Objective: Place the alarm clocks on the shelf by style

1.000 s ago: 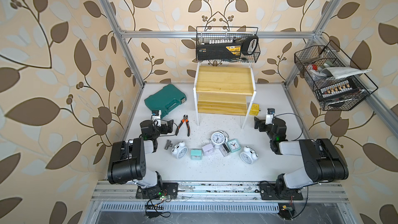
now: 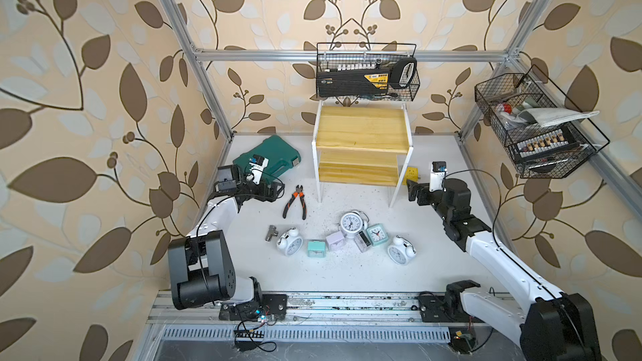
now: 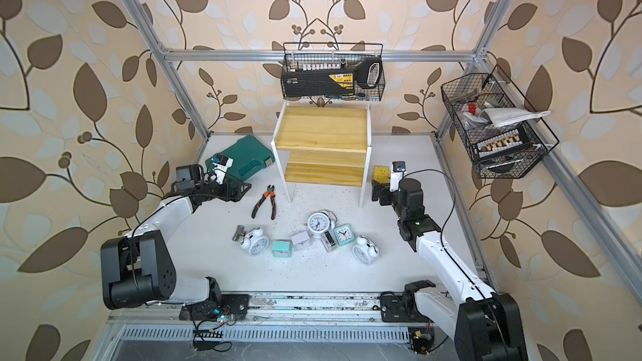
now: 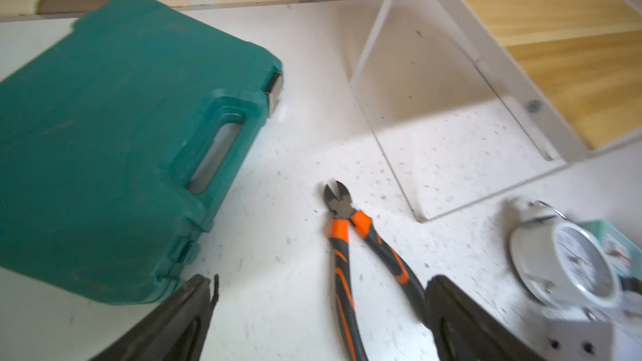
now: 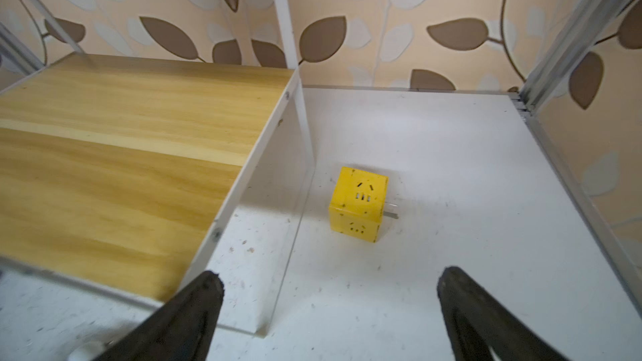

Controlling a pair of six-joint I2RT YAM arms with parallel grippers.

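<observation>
A two-tier wooden shelf with white frame [image 2: 361, 125] stands empty at the back centre. Before it lie white twin-bell clocks [image 2: 289, 242], a round white clock [image 2: 351, 224], teal square clocks [image 2: 316, 248], a lilac cube clock [image 2: 334, 240] and a grey one [image 2: 362, 241]. My left gripper stands open and empty at the left, above the table near orange-black pliers [image 4: 341, 264]. My right gripper is open and empty, beside the shelf's right side.
A green case [image 2: 266, 157] lies back left, a small metal part [image 2: 271, 232] front left, and a yellow adapter [image 5: 357, 204] right of the shelf. Wire baskets [image 2: 366, 73] hang at back and right.
Both arms have stretched out and risen: the left gripper moved slightly toward the back, the right arm extended and its gripper shifted slightly left and backward. The clocks have not moved.
</observation>
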